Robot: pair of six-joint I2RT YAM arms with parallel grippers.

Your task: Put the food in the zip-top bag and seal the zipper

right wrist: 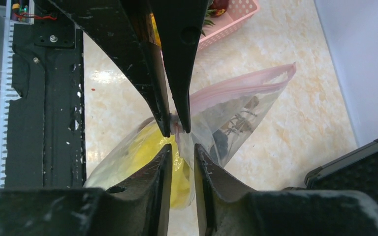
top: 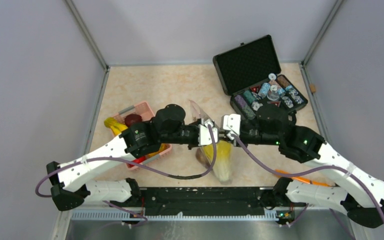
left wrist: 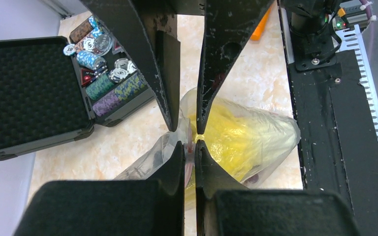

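The clear zip top bag (top: 220,165) with yellow food inside (left wrist: 231,137) lies near the front table edge, its pink zipper (right wrist: 246,78) along the top. In the left wrist view my left gripper is shut on the zipper edge. My right gripper is part open beside the same edge, its fingertips just short of the left gripper's in the right wrist view. The two grippers meet over the bag in the top view, largely hiding the zipper there.
A pink basket (top: 145,107) of food stands on the left. An open black case (top: 245,62) of chips sits at the back right. An orange object (top: 305,180) lies at the front right. The back middle is clear.
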